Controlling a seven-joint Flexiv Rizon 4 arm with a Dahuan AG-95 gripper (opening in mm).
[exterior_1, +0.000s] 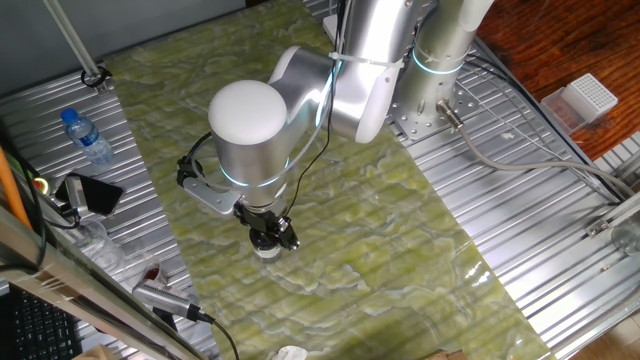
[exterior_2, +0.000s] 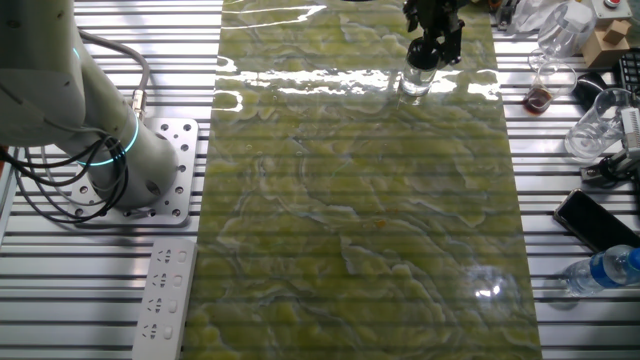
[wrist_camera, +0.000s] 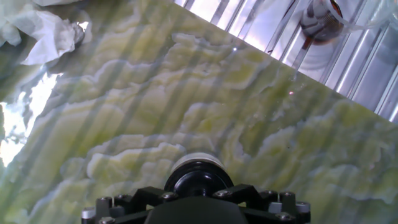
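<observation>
A small clear jar (exterior_2: 417, 82) with a black round top is right of the middle of the green marbled mat (exterior_2: 350, 180), crosswise, towards the far edge in exterior view 2. My gripper (exterior_1: 268, 240) hangs right over it, its fingers at the sides of the black top. In the wrist view the black lid (wrist_camera: 198, 177) and a pale rim show just ahead of the gripper body. The fingertips are hidden there, so whether they press on the lid cannot be told. Whether the jar's base touches the mat is also unclear.
Crumpled white tissue (wrist_camera: 46, 34) lies on the mat. Off the mat's edge are a glass with dark liquid (exterior_2: 538, 97), clear beakers (exterior_2: 598, 125), a phone (exterior_2: 597, 222) and a water bottle (exterior_2: 600, 270). A power strip (exterior_2: 165, 300) sits opposite. Most of the mat is bare.
</observation>
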